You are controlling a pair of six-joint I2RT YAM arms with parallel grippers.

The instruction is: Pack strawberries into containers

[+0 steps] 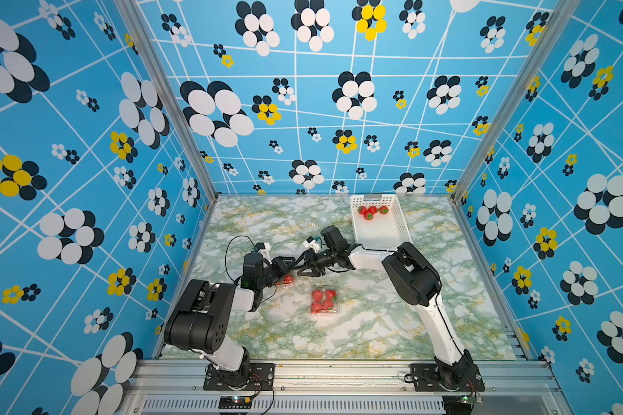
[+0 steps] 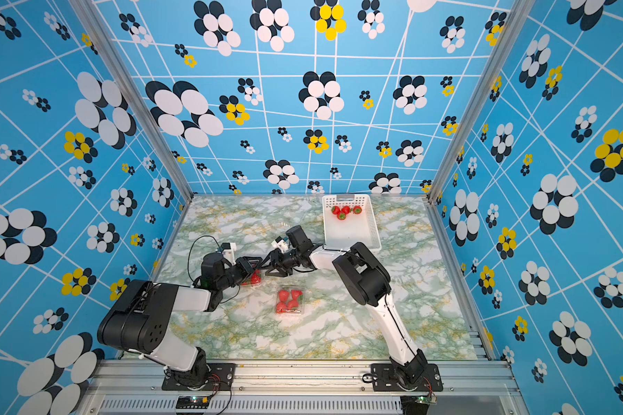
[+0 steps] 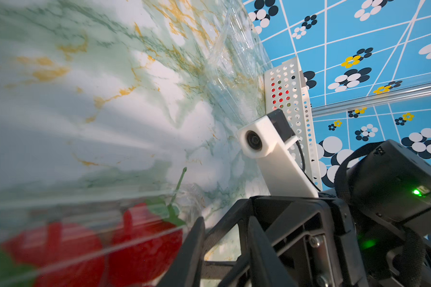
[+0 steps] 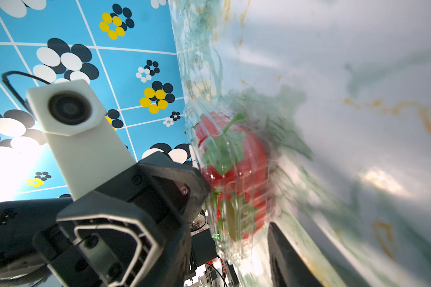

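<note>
A clear container of strawberries (image 1: 283,280) lies beneath my two grippers at the table's middle left; its berries show close up in the left wrist view (image 3: 143,244) and through plastic in the right wrist view (image 4: 234,162). My left gripper is beside it, fingers somewhat apart, nothing visibly held. My right gripper stands open at the container, fingers apart. A second clear container with strawberries (image 1: 323,301) sits nearer the front. A white basket (image 1: 387,228) at the back right holds several strawberries (image 1: 369,215).
The marble table (image 1: 463,276) is clear on the right and along the front. The arms reach inward from the front rail, their wrists close together. Clear plastic also shows on the table in the left wrist view.
</note>
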